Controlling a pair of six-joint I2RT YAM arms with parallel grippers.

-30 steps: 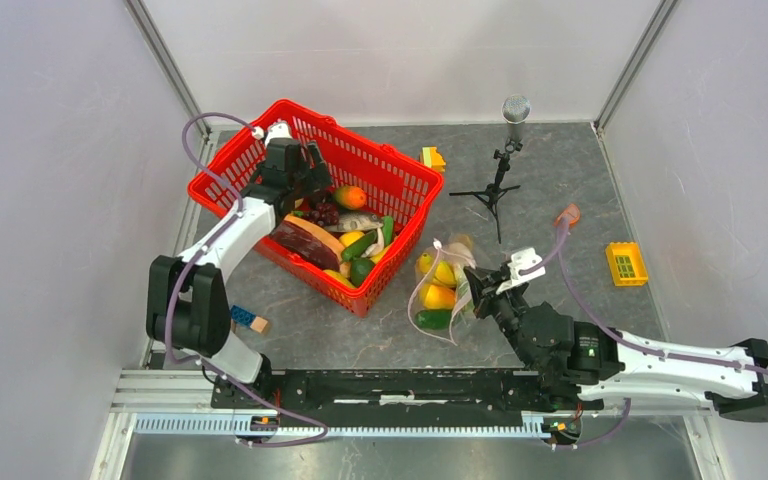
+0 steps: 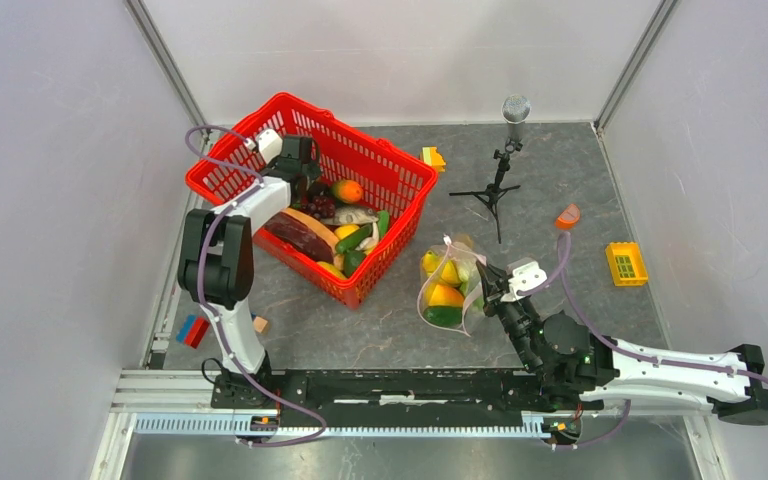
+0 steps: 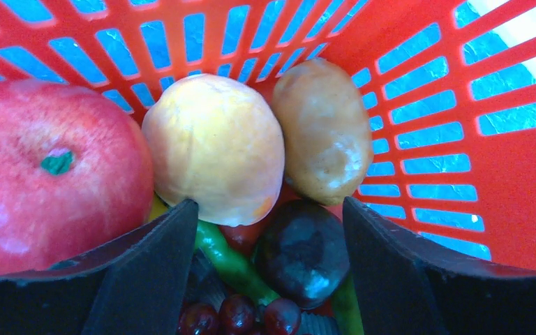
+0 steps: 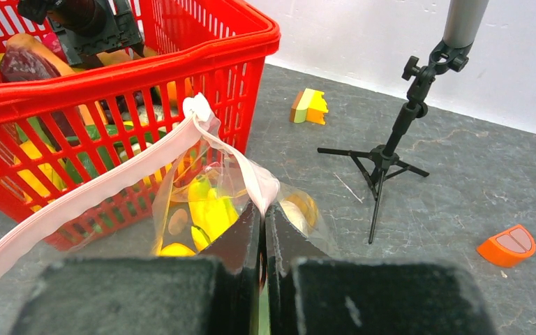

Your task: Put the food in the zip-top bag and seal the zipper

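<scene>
In the top view the clear zip top bag (image 2: 450,285) stands on the grey floor with yellow, orange and green food inside. My right gripper is shut on the bag's rim, its pale zipper strip (image 4: 258,183) pinched at the fingertips. The bag's mouth gapes on the left side. My left gripper is down inside the red basket (image 2: 385,255), fingers part open. Ahead of its fingertips lie a pale round food (image 3: 216,146) and a brown potato-like one (image 3: 321,129). A dark round fruit (image 3: 303,255) shows between the fingers; no grip on anything is visible.
A microphone stand (image 2: 500,185) rises at the back. A yellow crate (image 2: 626,264), an orange piece (image 2: 567,216) and yellow blocks (image 2: 433,158) lie on the floor. A red apple-like fruit (image 3: 56,174) crowds the left finger's side. Floor right of the bag is mostly clear.
The basket has shifted a little left. The bag and my right gripper have moved slightly to the right.
</scene>
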